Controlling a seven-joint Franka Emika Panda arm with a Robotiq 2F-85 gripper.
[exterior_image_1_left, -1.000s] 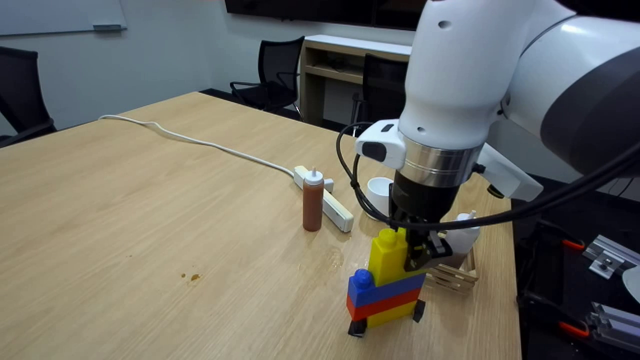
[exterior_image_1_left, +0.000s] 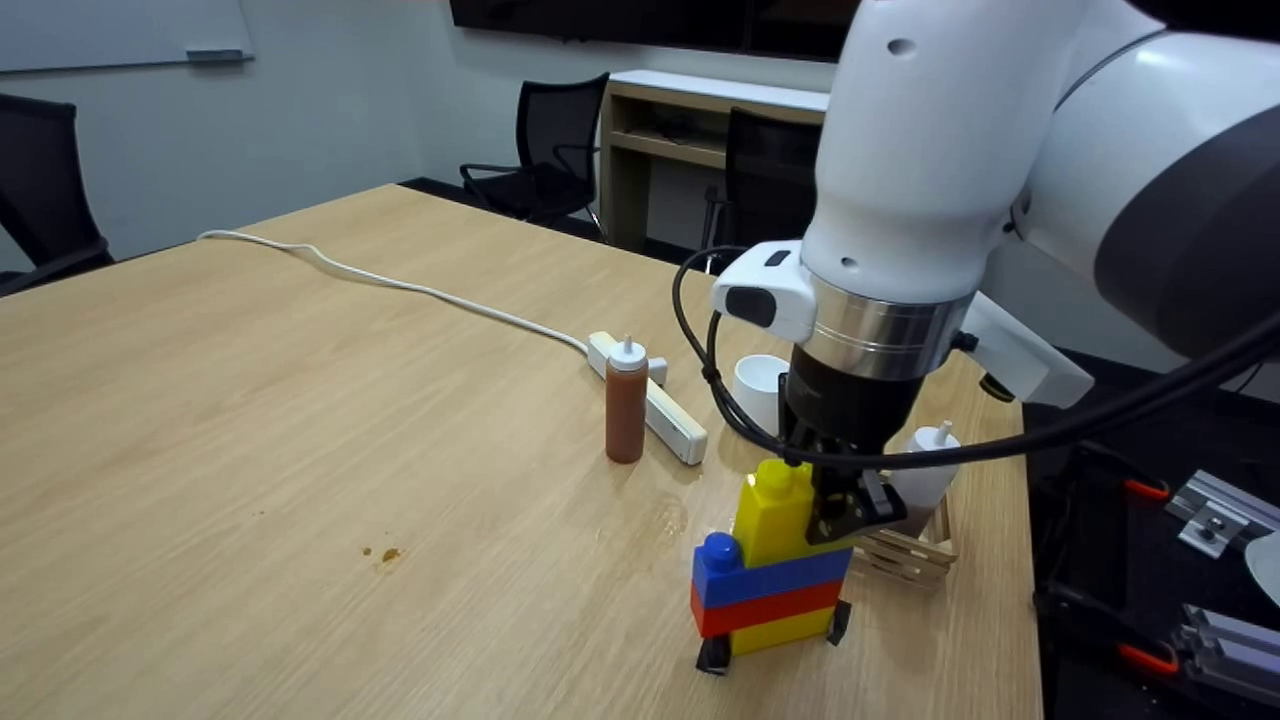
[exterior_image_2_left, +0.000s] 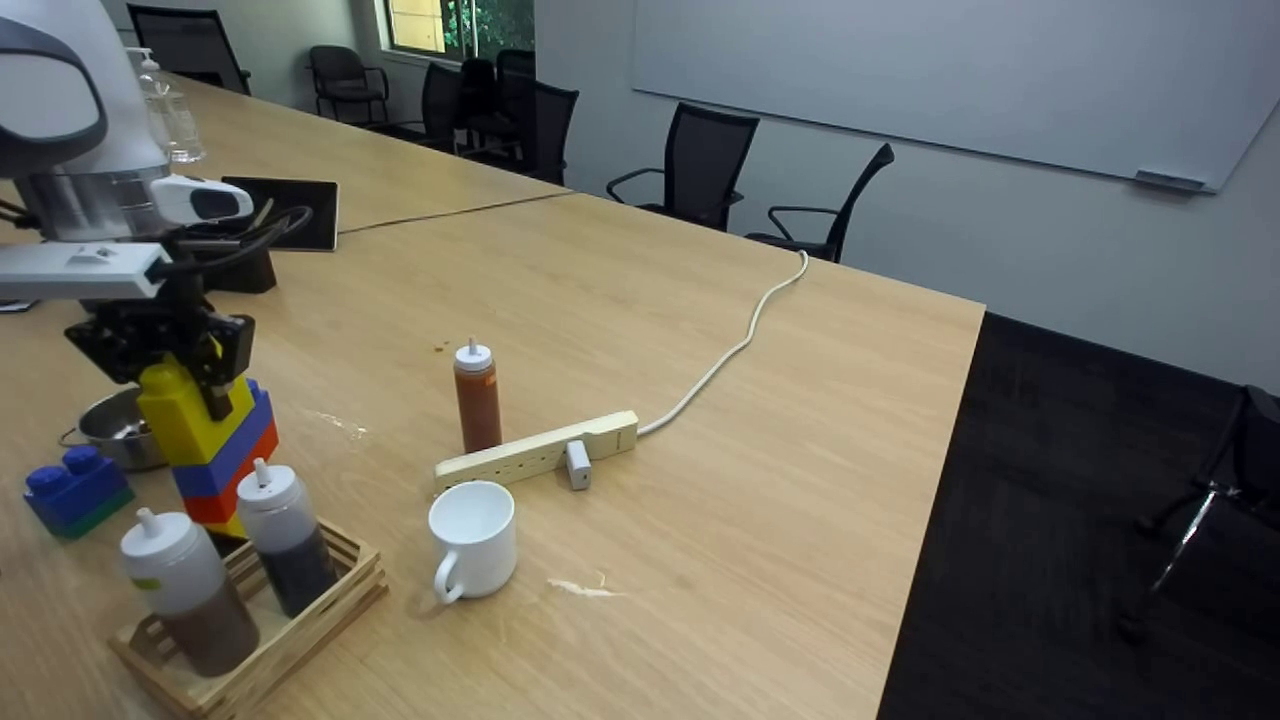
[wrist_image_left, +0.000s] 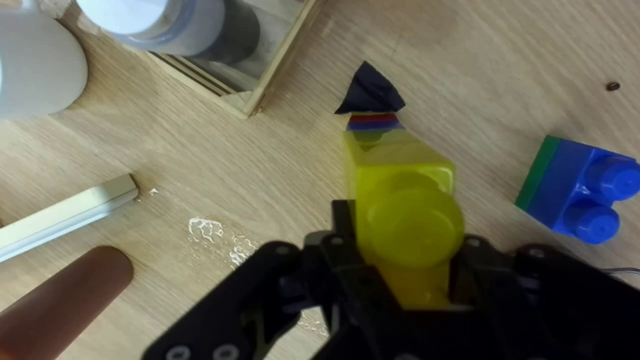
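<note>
A block stack stands near the table's front in exterior view 1: a yellow block (exterior_image_1_left: 776, 510) on top, then a blue layer (exterior_image_1_left: 768, 578), a red layer (exterior_image_1_left: 774, 610) and a yellow base (exterior_image_1_left: 782, 631). Black tape pieces (exterior_image_1_left: 713, 655) lie at its foot. My gripper points down at the top and is shut on the upper yellow block, with a dark finger on either side of it in the wrist view. That block sits directly on the blue layer; whether it is pressed fully home, I cannot tell.
A wooden crate (exterior_image_2_left: 314, 624) with two sauce bottles stands close to the stack. Nearby are a white mug (exterior_image_2_left: 475, 542), a brown bottle (exterior_image_2_left: 479, 402), a power strip (exterior_image_2_left: 540, 451), a blue-and-green block (exterior_image_2_left: 76, 490) and a metal pot (exterior_image_2_left: 134, 446). Exterior view 1's left tabletop is largely clear.
My arm and gripper have shifted very slightly.
</note>
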